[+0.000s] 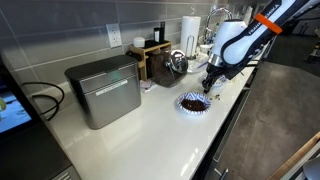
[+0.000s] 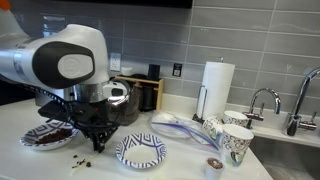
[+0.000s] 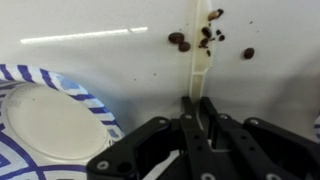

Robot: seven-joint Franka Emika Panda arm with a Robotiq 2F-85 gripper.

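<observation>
In the wrist view my gripper is shut on a slim white utensil (image 3: pixel 200 58), which stretches away from the fingers over the white counter. Dark bean-like bits (image 3: pixel 179 40) lie around its far part, and a few seem to rest on it. Beside it is a blue-and-white bowl (image 3: pixel 55 112) with a bare white middle. Exterior view 2 has this empty bowl (image 2: pixel 140 150) right of the gripper (image 2: pixel 97 143). A similar bowl (image 2: pixel 32 143) holding a dark heap stands to the left. Scattered bits (image 2: pixel 80 163) show below the gripper; the utensil is hard to make out there.
Patterned cups (image 2: pixel 235 145) and a small cup (image 2: pixel 213 168) stand on the right, before the sink taps. Behind are a plastic bag (image 2: pixel 180 123) and a paper towel roll (image 2: pixel 215 90). A metal box-shaped appliance (image 1: pixel 110 92) occupies the counter; its near stretch is clear.
</observation>
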